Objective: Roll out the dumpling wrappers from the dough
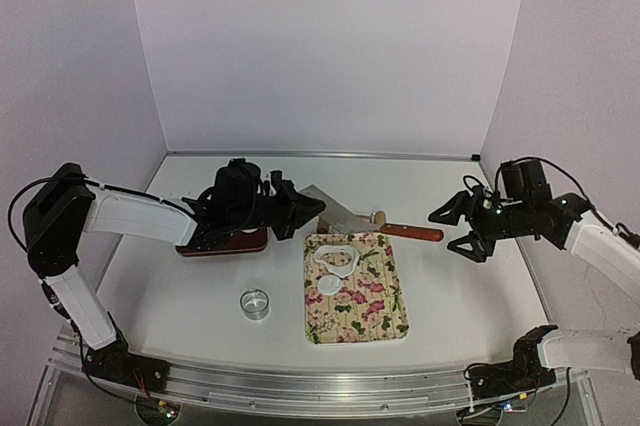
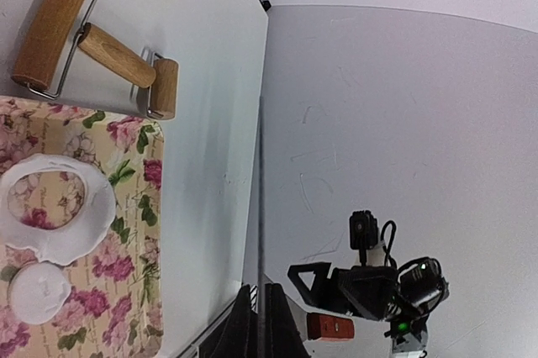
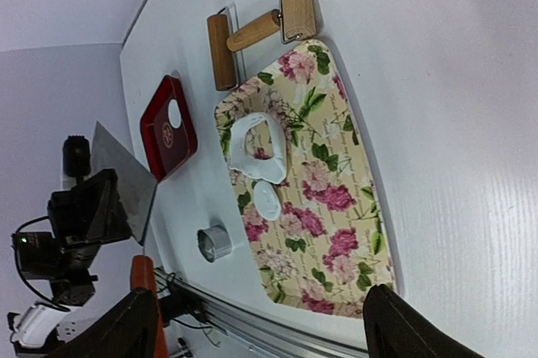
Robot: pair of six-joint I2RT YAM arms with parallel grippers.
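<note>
A broad metal blade (image 1: 340, 208) with an orange handle (image 1: 410, 232) is in the air above the back of the floral board (image 1: 360, 316); my left gripper (image 1: 295, 208) is shut on the blade. My right gripper (image 1: 450, 231) stands open and empty, just right of the handle. On the board lie a white ring of dough (image 2: 92, 207) and, in front of it, a flat white round (image 2: 40, 292). Wooden rollers (image 3: 296, 9) lie behind the board, partly hidden by the blade in the top view.
A red tray (image 3: 168, 127) sits at the back left, partly under my left arm. A small clear cup (image 1: 255, 304) stands left of the board. The table right of the board (image 1: 460, 306) is clear.
</note>
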